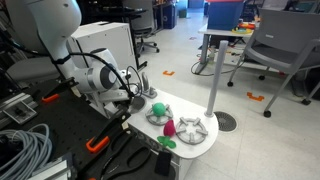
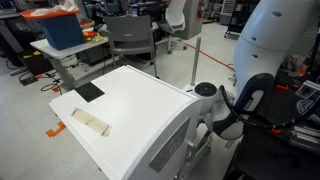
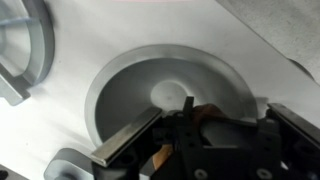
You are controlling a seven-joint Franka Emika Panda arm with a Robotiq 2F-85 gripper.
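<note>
My gripper [image 1: 124, 99] is low over the left end of the white table, partly hidden by the arm and cables. In the wrist view the gripper is over a round grey bowl [image 3: 135, 85]. It is shut. An orange-brown piece [image 3: 207, 112] and a dark rounded shape lie by the fingers; whether either touches them cannot be made out. A green round object [image 1: 158, 109] sits on a grey round plate, with a pink-red object [image 1: 169, 128] just in front of it.
Another grey round plate [image 1: 191, 130] lies near the white table's [image 1: 203, 146] right end. A white post [image 1: 217, 75] rises behind it. Black cables run along the arm. In the second exterior view, the table's far part is mostly bare, apart from a dark square [image 2: 89, 90] and a beige strip [image 2: 91, 122].
</note>
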